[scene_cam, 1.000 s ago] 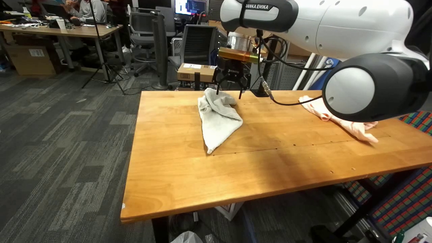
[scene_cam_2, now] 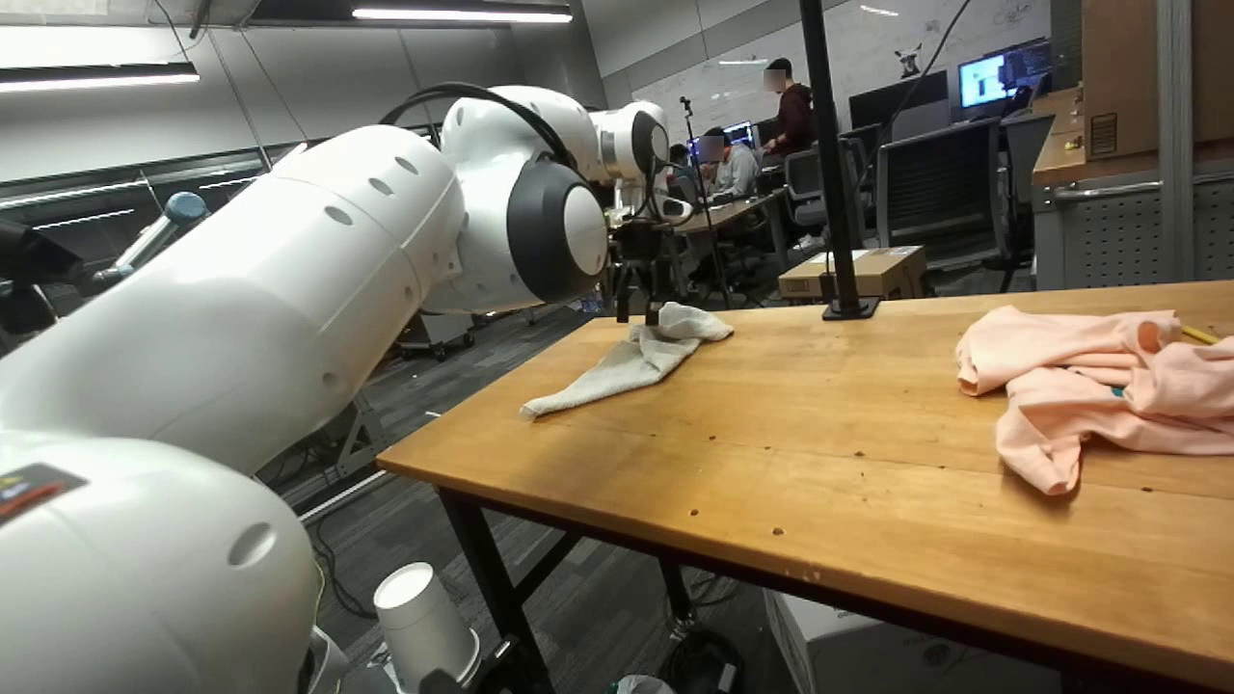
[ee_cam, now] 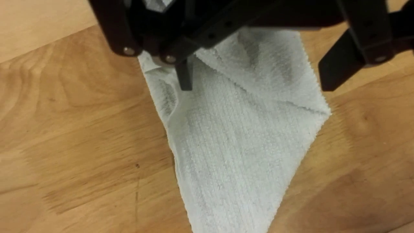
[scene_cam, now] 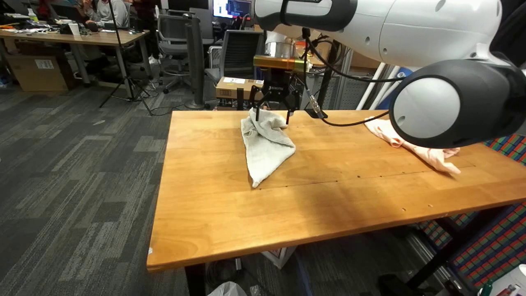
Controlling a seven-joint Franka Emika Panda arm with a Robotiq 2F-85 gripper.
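A white towel (scene_cam: 268, 148), partly folded over itself, lies near the table's far edge in exterior view 1, one corner pointing toward the near side. My gripper (scene_cam: 272, 121) is open at the towel's bunched far end, fingers pointing down. In the wrist view the towel (ee_cam: 236, 155) fills the middle; one finger (ee_cam: 184, 75) is over its left part, while the other finger (ee_cam: 338, 64) is past its right edge, over bare wood. Whether the fingertips touch the cloth I cannot tell. Exterior view 2 has the towel (scene_cam_2: 630, 368) partly beneath the gripper (scene_cam_2: 638, 317).
A crumpled pink cloth (scene_cam_2: 1093, 382) lies at the other end of the wooden table (scene_cam: 212, 212). A black post (scene_cam_2: 850, 306) stands at the table's edge. Between the two cloths the tabletop is clear.
In exterior view 1 my gripper has moved left, closer to the towel's bunched end. Neither the towel nor the pink cloth has visibly moved.
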